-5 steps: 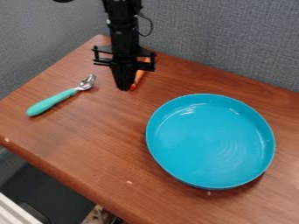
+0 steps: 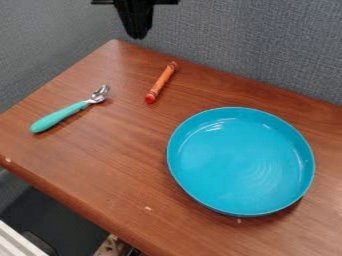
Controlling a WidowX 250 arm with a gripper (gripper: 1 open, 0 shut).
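Note:
The black gripper (image 2: 135, 25) hangs at the top of the camera view, high over the back left of the wooden table (image 2: 114, 175); whether its fingers are open or shut does not show. An orange-red marker-like stick (image 2: 162, 82) lies on the table below it. To its left lies a teal-handled scoop (image 2: 60, 114) with a metal head. A round blue plate (image 2: 241, 160) sits on the right part of the table.
A grey padded wall (image 2: 261, 55) runs behind the table. The middle and front left of the table are clear. The table's left edge drops to a dark floor area at the lower left.
The gripper has risen from just above the table near the orange stick to the top edge of the view. The stick, scoop and plate lie as before.

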